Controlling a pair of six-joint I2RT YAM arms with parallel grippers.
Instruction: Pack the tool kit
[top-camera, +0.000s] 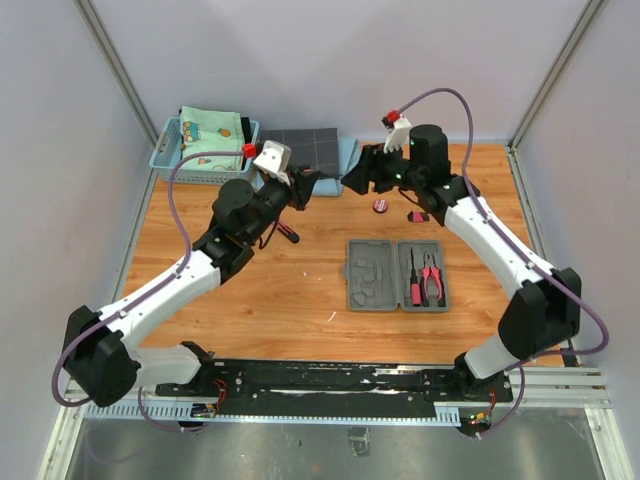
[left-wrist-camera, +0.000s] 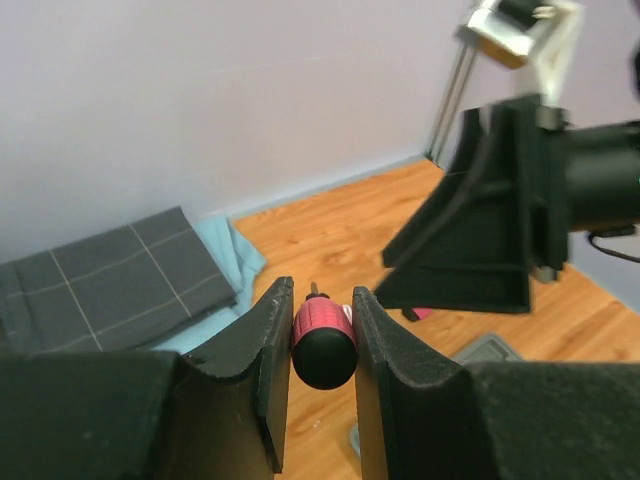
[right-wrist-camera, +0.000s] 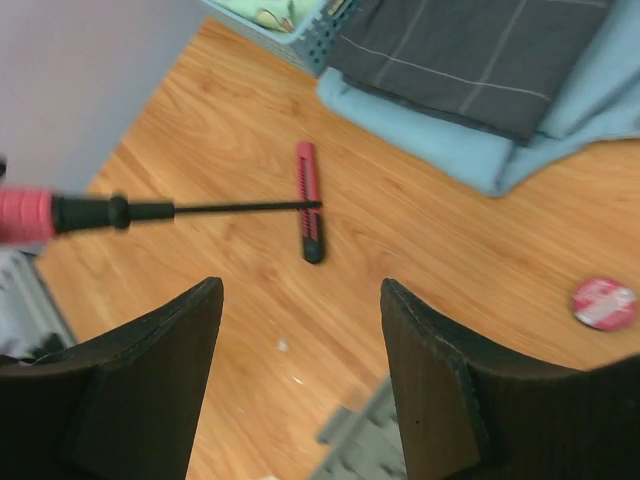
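Note:
In the left wrist view a red screwdriver with a black end (left-wrist-camera: 324, 345) is clamped by its handle in my left gripper. Its thin dark shaft (right-wrist-camera: 240, 207) crosses the left of the right wrist view. My right gripper stands open and empty, apart from the screwdriver and facing it across a gap in the top view. The grey tool case (top-camera: 372, 302) lies open at the table's middle right. Its right half holds a red-and-black screwdriver (top-camera: 415, 280), red-handled pliers (top-camera: 432, 282) and a slim tool beside them. Empty moulded slots fill the left half.
A red-and-black tool (right-wrist-camera: 308, 205) lies left of the case. A round red tape (top-camera: 380, 206) and a small red-black item (top-camera: 418, 216) rest behind the case. Dark folded cloth (top-camera: 300, 150) on blue cloth and a blue basket (top-camera: 165, 160) stand at the back.

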